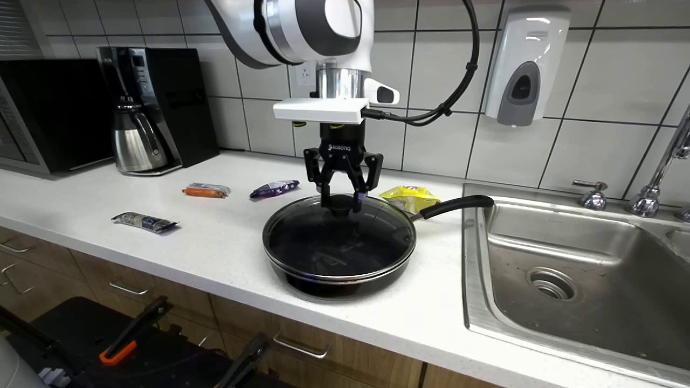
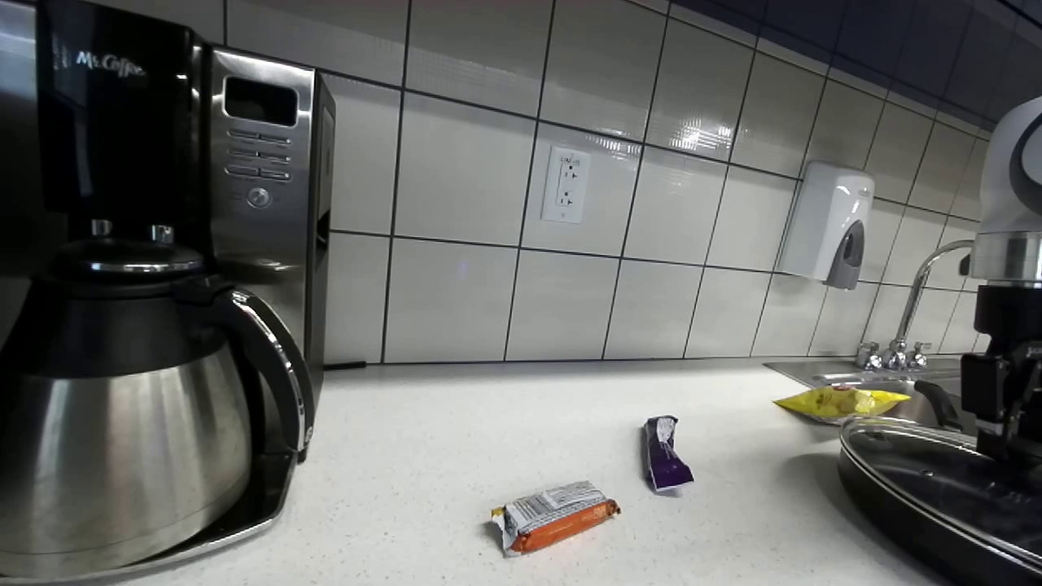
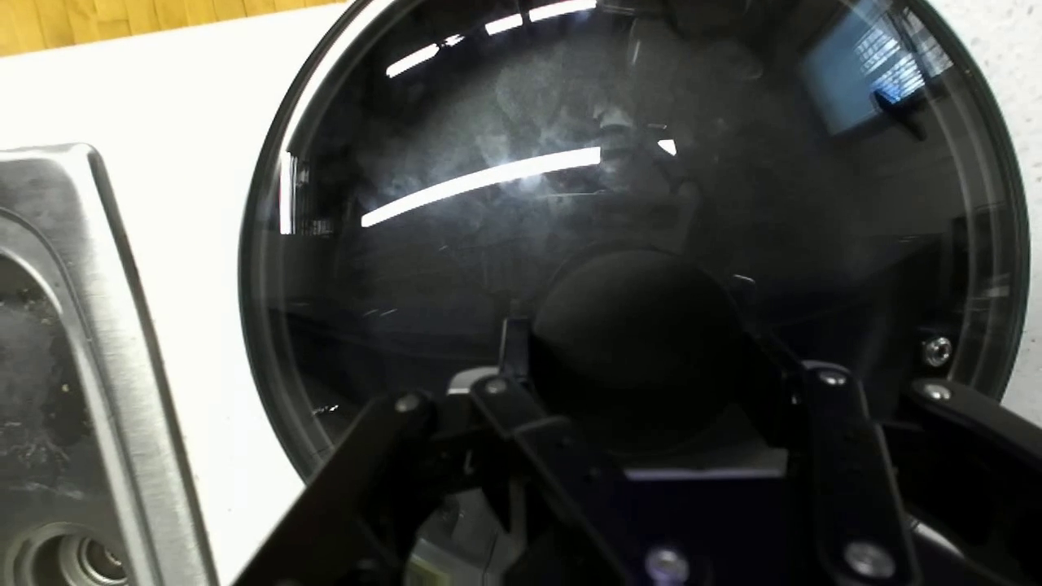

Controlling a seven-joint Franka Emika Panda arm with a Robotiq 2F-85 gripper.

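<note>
A black frying pan (image 1: 310, 286) stands on the white counter with its glass lid (image 1: 323, 249) resting on top. My gripper (image 1: 340, 206) points straight down over the lid, shut on its round black knob (image 3: 635, 337), one finger on each side. In the wrist view the knob fills the space between the fingers. Only the near edge of the pan and lid (image 2: 913, 498) shows at the right of exterior view 2. The pan's handle (image 1: 457, 206) reaches right, over the sink's rim.
A yellow packet (image 1: 408, 197) lies behind the pan. Purple (image 1: 275, 188), orange (image 1: 205, 190) and dark (image 1: 145, 222) wrapped snacks lie to the left, with clear counter around them. The steel sink (image 1: 477, 278) is at the right; a coffee maker (image 1: 184, 103) stands at the back left.
</note>
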